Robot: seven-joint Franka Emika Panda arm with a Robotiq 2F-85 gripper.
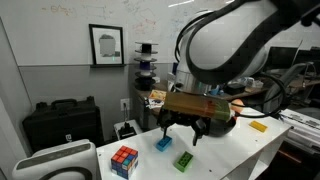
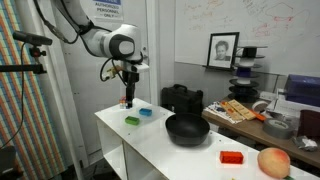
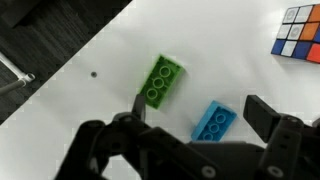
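Observation:
On the white table lies a green block (image 3: 160, 81) with round studs, roughly centred in the wrist view. A smaller blue block (image 3: 214, 121) rests beside it, lower and to the right. My gripper is open above the table, its two dark fingers apart with nothing held between them. In exterior view 1 the gripper (image 1: 181, 132) hangs above and between the blue block (image 1: 164, 144) and the green block (image 1: 183, 161). A Rubik's cube (image 3: 299, 34) sits at the upper right of the wrist view.
A black pan (image 2: 187, 129) and a red block (image 2: 231, 157) stand on the table, with a peach-coloured round object (image 2: 273, 162) farther right. A black case (image 1: 64, 122) is at the back. Bare tabletop surrounds the green block.

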